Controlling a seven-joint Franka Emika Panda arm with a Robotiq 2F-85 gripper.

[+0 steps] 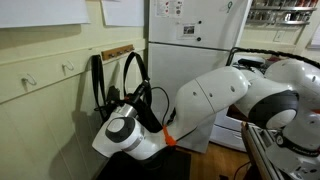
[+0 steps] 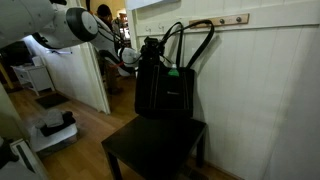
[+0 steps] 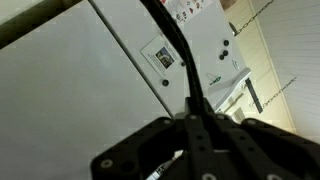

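Observation:
A black bag (image 2: 165,92) stands upright on a low black table (image 2: 150,145) in the second exterior view. Its two handles rise above it, one loop (image 2: 203,45) leaning right toward the wall. My gripper (image 2: 152,48) is at the bag's upper left, shut on a black strap. From the wrist camera, the strap (image 3: 172,35) runs down between the fingers of my gripper. In the first exterior view the arm hides most of the bag, while both handles (image 1: 98,82) show above it.
On the white panelled wall, a wooden rail with pegs (image 2: 222,20) is above the bag. Single hooks (image 1: 28,80) are farther left in the first exterior view. A white fridge (image 1: 188,70) stands behind the arm. A clear bin (image 2: 52,130) sits on the floor.

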